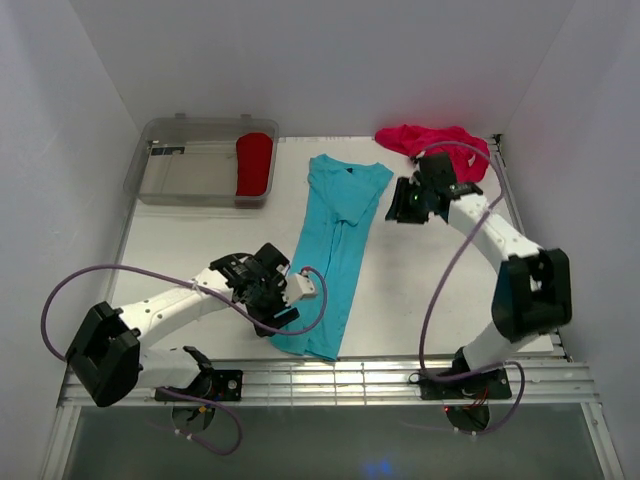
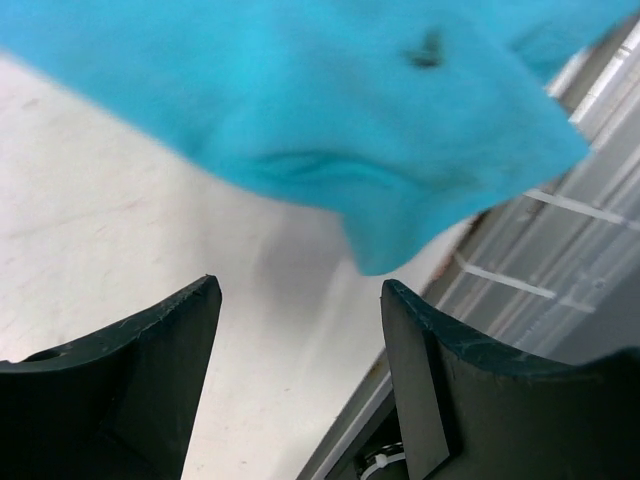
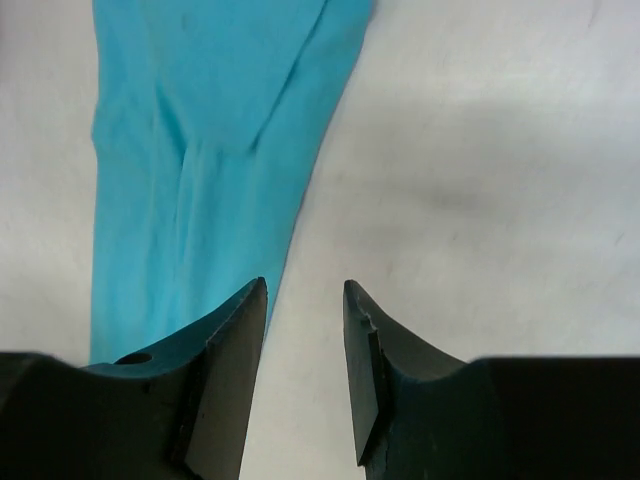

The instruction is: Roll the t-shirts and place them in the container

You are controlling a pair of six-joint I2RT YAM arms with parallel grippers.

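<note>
A turquoise t-shirt lies folded lengthwise into a long strip on the white table, collar end at the back, bottom end at the front edge. My left gripper is open over its front end; in the left wrist view a hem corner hangs just beyond the empty fingertips, by the rail. My right gripper stands open to the right of the shirt's upper part; the right wrist view shows bare table and the shirt's edge beneath it.
A red garment lies crumpled at the back right. A clear plastic bin at the back left holds a rolled red shirt. The table is clear at left and right; a metal rail runs along the front.
</note>
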